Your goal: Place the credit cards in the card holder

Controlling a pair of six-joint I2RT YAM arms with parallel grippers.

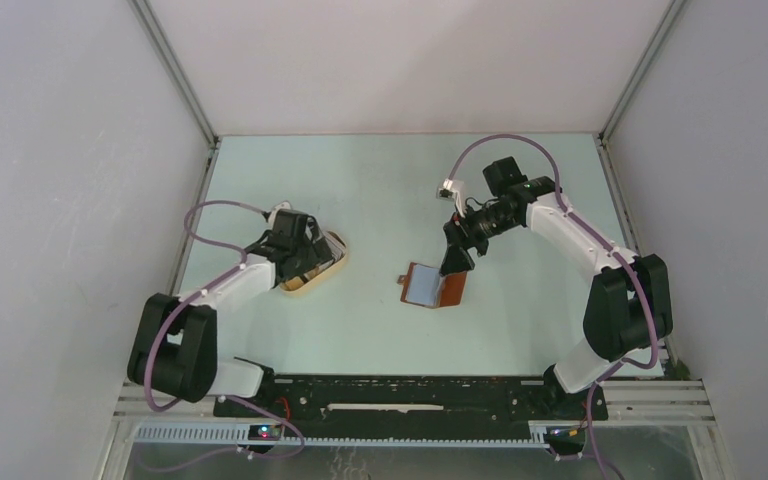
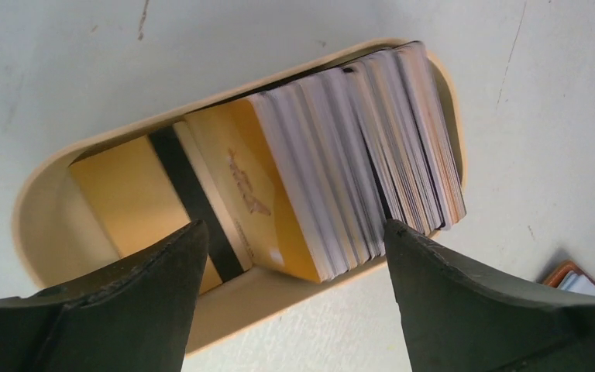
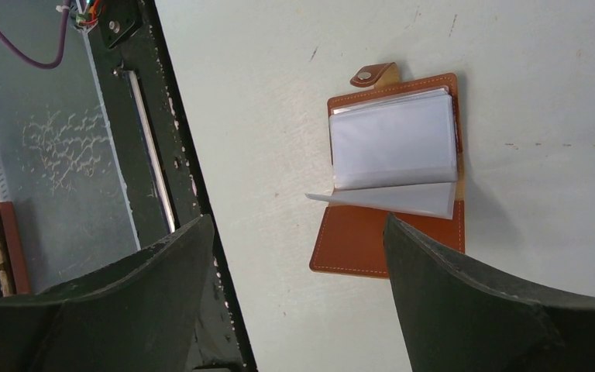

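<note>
A cream oval tray (image 2: 108, 139) fills much of the left wrist view, with a leaning row of credit cards (image 2: 321, 167) in it. At the tray's left end lie a gold card (image 2: 232, 167) and a yellow card with a black stripe (image 2: 128, 186). Over the tray stands my left gripper, open, its fingers apart and holding nothing. The brown card holder (image 3: 356, 248) lies spread open on the table, its clear sleeves (image 3: 395, 143) showing and one sleeve flap raised. My right gripper is above and beside the holder, open and empty.
Bare white table (image 1: 380, 190) surrounds the tray and the holder, with clear room between them. A black rail (image 1: 390, 400) runs along the front edge.
</note>
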